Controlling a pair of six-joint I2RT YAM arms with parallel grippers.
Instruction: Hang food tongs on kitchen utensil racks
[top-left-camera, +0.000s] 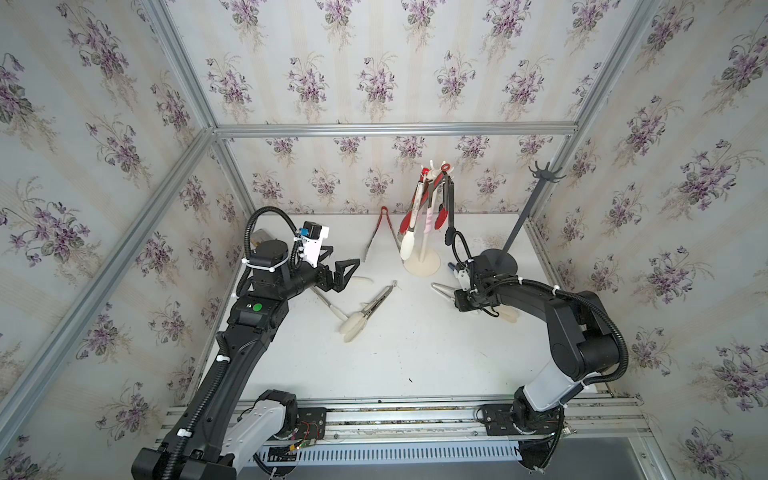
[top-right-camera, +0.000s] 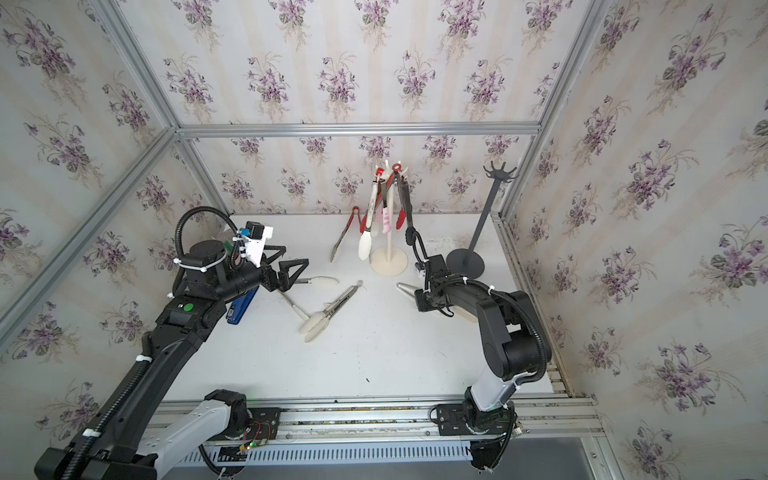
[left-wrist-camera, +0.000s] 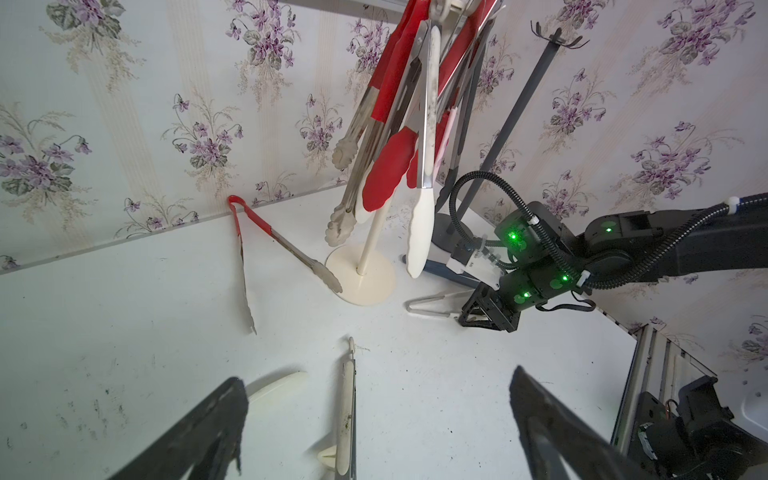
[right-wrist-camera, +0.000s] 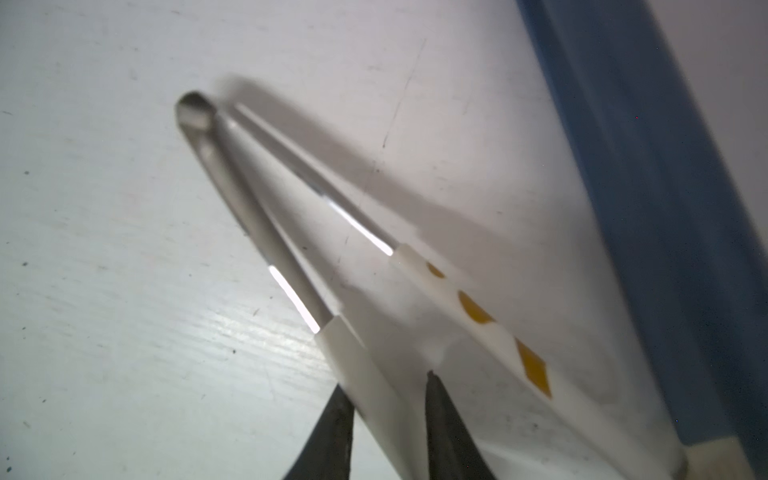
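Observation:
In the right wrist view, white-handled steel tongs (right-wrist-camera: 472, 316) lie on the table beside a blue item (right-wrist-camera: 640, 200). My right gripper is low over them, fingers part open around the nearer handle; a firm hold cannot be told. My left gripper (top-left-camera: 337, 268) stands open and empty above the table at left. Several tongs hang on the cream rack (top-left-camera: 420, 262). The dark rack (top-right-camera: 481, 220) at right is bare. Red-handled tongs (left-wrist-camera: 264, 224) lie at the back; more white tongs (top-left-camera: 364, 320) lie middle-left.
The front of the table (top-right-camera: 360, 372) is mostly clear. The racks stand at the back centre and right, close to my right arm. A blue item (top-right-camera: 240, 308) lies partly behind my left arm.

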